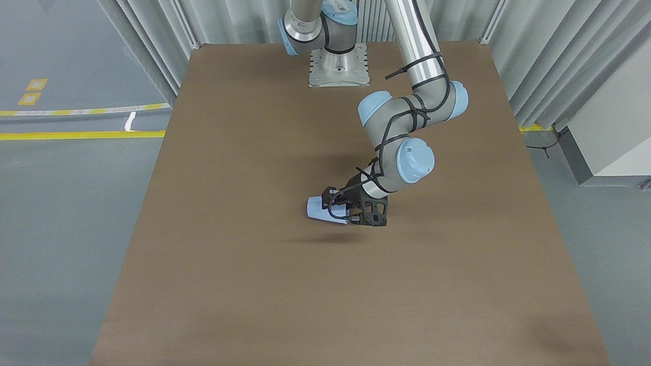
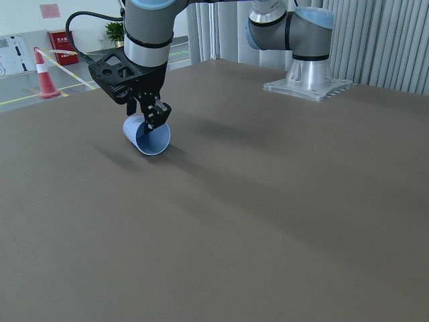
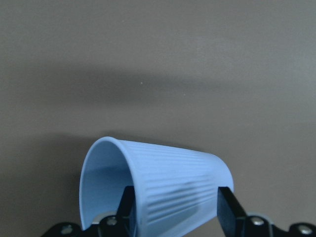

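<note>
A light blue ribbed cup lies on its side on the brown table near its middle; in the left view the cup has its mouth facing the camera. My gripper is down at the cup. In the wrist view one black finger of my gripper is at the cup's mouth, apparently inside or just in front of it, and the other is at the cup's right part. Whether the fingers press on it is unclear.
My arm's base is bolted at the back of the table. The rest of the tabletop is clear.
</note>
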